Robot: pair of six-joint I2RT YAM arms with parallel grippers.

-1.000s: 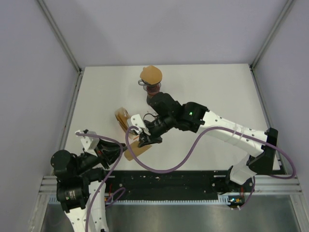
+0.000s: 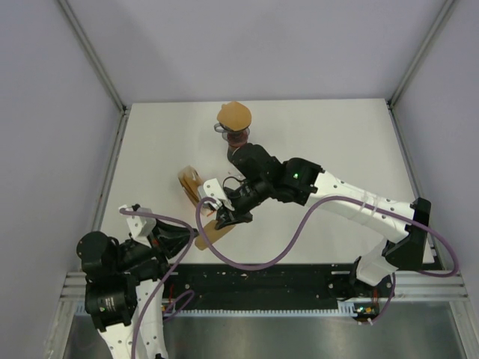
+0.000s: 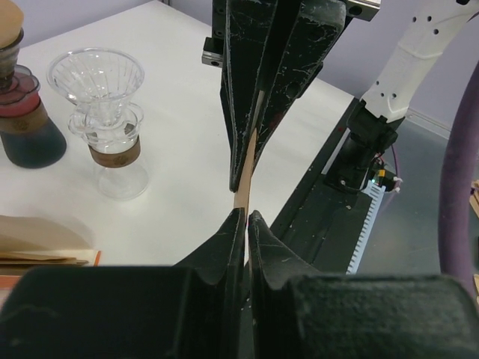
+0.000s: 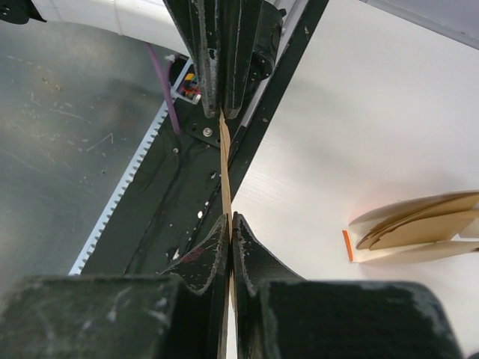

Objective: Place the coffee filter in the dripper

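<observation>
A tan paper filter (image 2: 212,233) hangs edge-on between the grippers near the table's front. My right gripper (image 2: 223,217) is shut on it from above. My left gripper (image 2: 191,232) has its fingertips at the filter's other edge; in the left wrist view they are close together, and whether they grip it is unclear. The clear dripper (image 3: 96,78) stands on the table in the left wrist view, mostly behind the right arm in the top view.
A holder with more filters (image 2: 189,185) stands left of centre. At the back, a carafe of dark liquid (image 3: 34,138) has a tan filter (image 2: 234,114) on top. The table's right half is largely clear beneath the arm.
My left gripper has shifted slightly at the filter's edge. The right arm is almost still.
</observation>
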